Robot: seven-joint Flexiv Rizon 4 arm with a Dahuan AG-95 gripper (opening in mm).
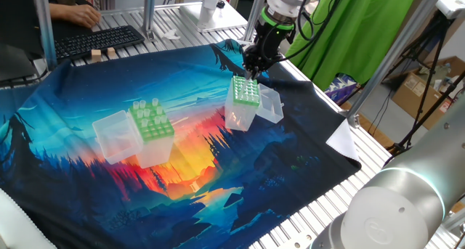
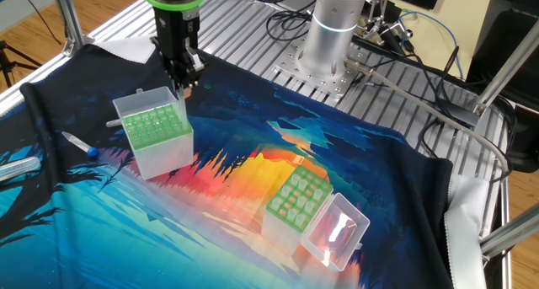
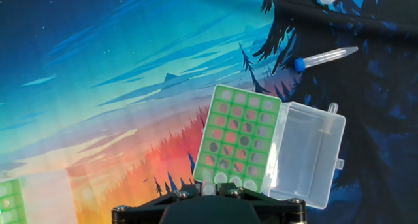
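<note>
My gripper [image 1: 251, 66] points down at one edge of a clear box with a green rack [image 1: 247, 91]. In exterior view 2 a slim translucent tip [image 2: 181, 108] hangs below the gripper's fingers, along the rim of that box [image 2: 164, 157]. The wrist view shows the fingers close together around a pale round end [image 3: 208, 189], at the rack's near left corner. A few whitish ends [image 3: 235, 181] sit beside it in the nearest row of the green rack [image 3: 238, 132]; the other holes there look empty. How deep the held tip sits is hidden.
A second open box [image 1: 151, 129] with several tips standing in its green rack lies across the cloth. Both boxes have lids folded out, one lid [image 3: 307, 152] beside the near rack. A blue-capped tube [image 2: 80, 144] lies loose on the cloth.
</note>
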